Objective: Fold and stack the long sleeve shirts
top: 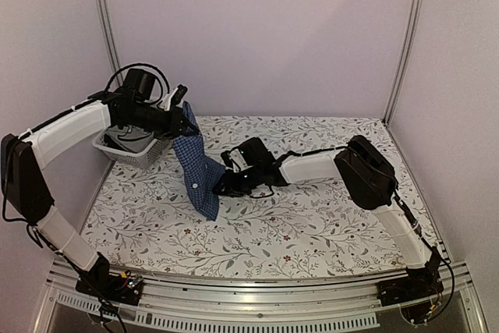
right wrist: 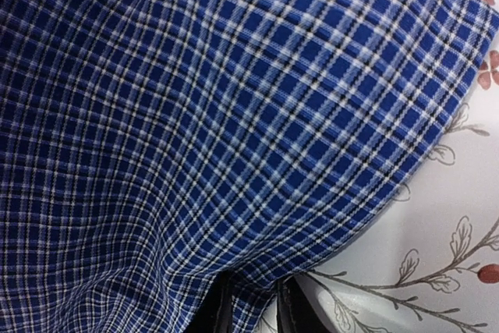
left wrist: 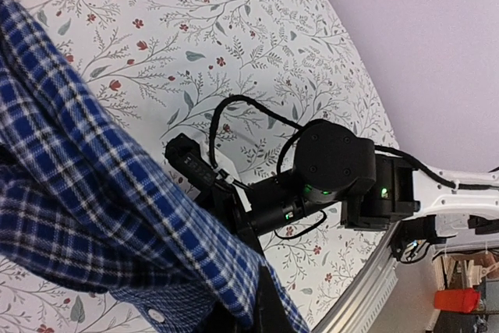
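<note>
A blue checked shirt (top: 192, 163), folded to a narrow bundle with white buttons, hangs from my left gripper (top: 188, 128). That gripper is shut on its upper edge; in the left wrist view the cloth (left wrist: 132, 185) runs down to the dark fingertips. The lower part of the shirt rests on the table. At its right edge sits my right gripper (top: 221, 188), low over the table. In the right wrist view the right fingers (right wrist: 288, 307) stand a little apart, with the shirt's edge (right wrist: 253, 294) between and behind them.
A white basket (top: 139, 155) stands at the back left, under the left arm, with something dark inside. The floral tabletop (top: 327, 232) is bare in front and to the right. Pale walls close off the back and sides.
</note>
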